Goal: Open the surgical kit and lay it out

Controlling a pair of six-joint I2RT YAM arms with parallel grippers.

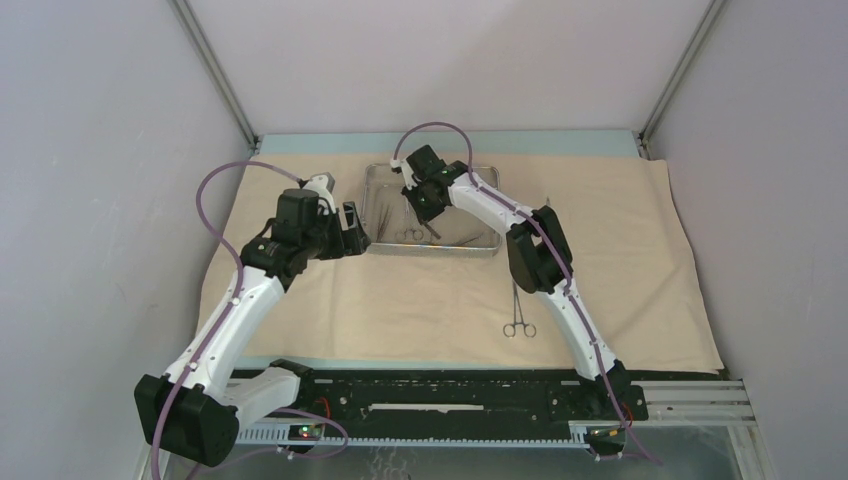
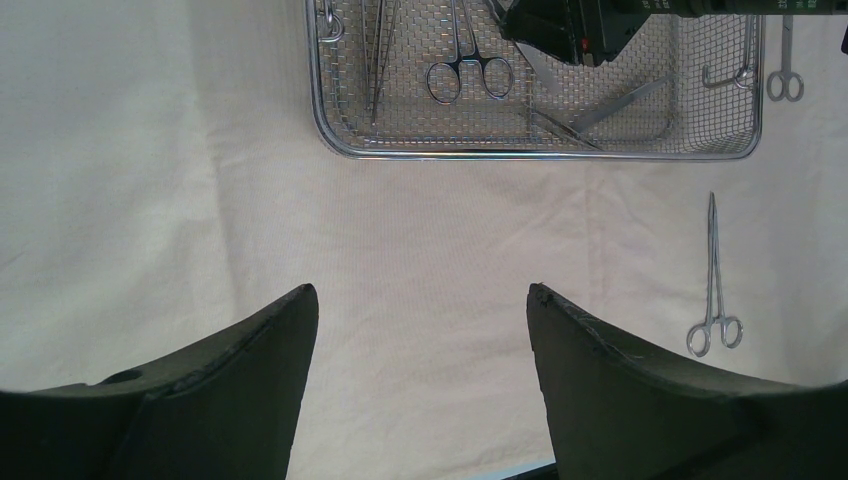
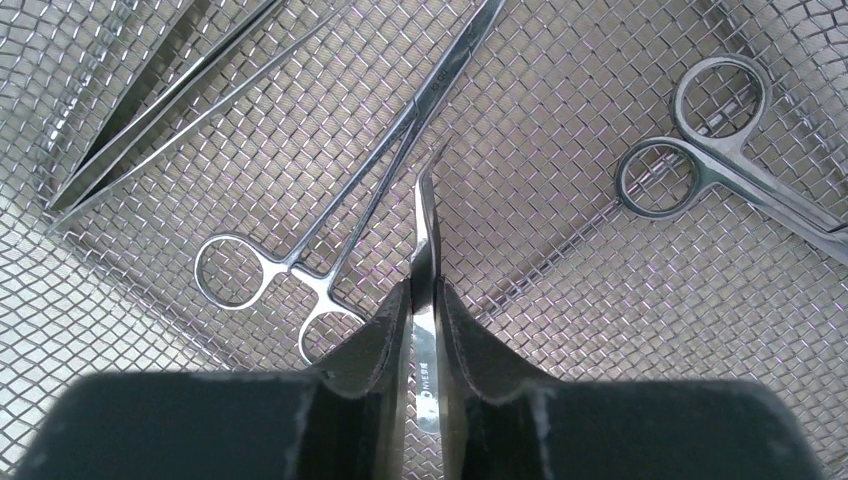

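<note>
In the mesh tray (image 1: 430, 250), a slim flat-handled metal instrument (image 3: 426, 375) lies between the fingertips of my right gripper. Those fingers stand very close to its sides; whether they press on it I cannot tell. Beside it, toward the left of the right wrist view, lies a ringed clamp (image 3: 375, 175), and thin forceps (image 3: 165, 110) sit by the tray wall. Ringed scissors (image 3: 715, 165) show at the right. My left gripper is open over bare cloth with nothing between its fingers, front-left of the tray.
Outside the tray, a second clamp (image 1: 517, 315) lies on the cloth at the front right. A ringed instrument (image 2: 786, 65) rests right of the tray. Bare cloth (image 1: 430, 310) spreads in front of the tray and on the far right.
</note>
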